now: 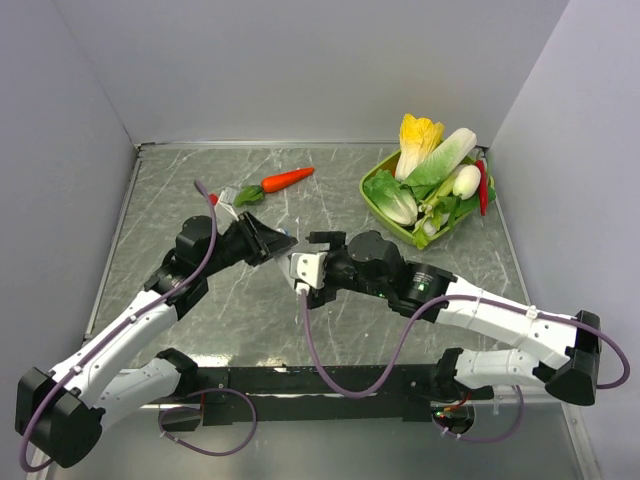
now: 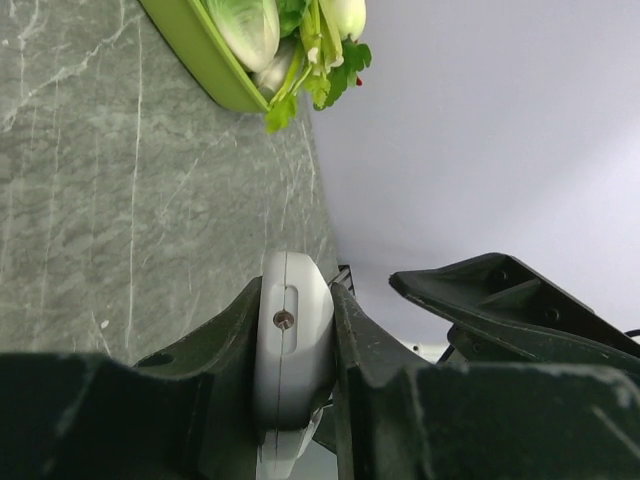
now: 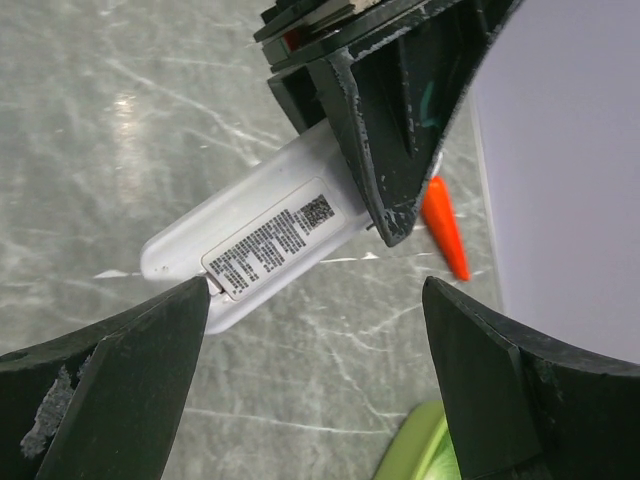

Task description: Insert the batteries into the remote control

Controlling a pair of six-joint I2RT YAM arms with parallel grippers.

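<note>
The white remote control [image 2: 290, 350] is gripped upright in the left wrist view, with my left gripper shut on it. From the right wrist view, the remote [image 3: 190, 245] appears tilted, its face with a printed label [image 3: 265, 240] towards that camera. The left gripper's black fingers [image 3: 375, 130] clasp its upper right end. My right gripper is open, its two fingers spread in front of the remote with nothing held between them. In the top view the right gripper [image 1: 318, 268] hides most of the remote. No loose battery can be made out.
A green basket [image 1: 378, 217] of vegetables stands at the back right. A carrot [image 1: 288, 179] lies at the back of the marble table [image 1: 235, 310]. Both grippers are close together over the middle; the table below them is clear.
</note>
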